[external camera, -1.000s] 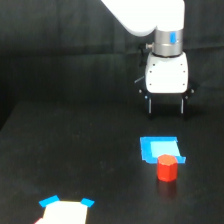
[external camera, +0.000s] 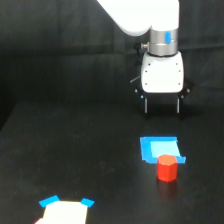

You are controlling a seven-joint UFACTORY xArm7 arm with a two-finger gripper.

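My gripper (external camera: 162,104) hangs at the upper right, well above the dark table. Its two thin fingers are wide apart, with nothing between them. Below it, a red block (external camera: 167,168) with a several-sided outline rests on the table. The block overlaps, in this view, the near edge of a pale square (external camera: 162,148) bordered by blue tape. Whether the block sits partly on that square or just in front of it is hard to tell.
A white sheet (external camera: 64,213) with blue tape at its corners lies at the lower left, cut off by the frame. The black table (external camera: 75,145) is bare between the two marked areas. A dark curtain (external camera: 60,50) closes off the back.
My gripper has shifted slightly to the left, its fingers still apart. The red block and both marked areas have stayed where they were.
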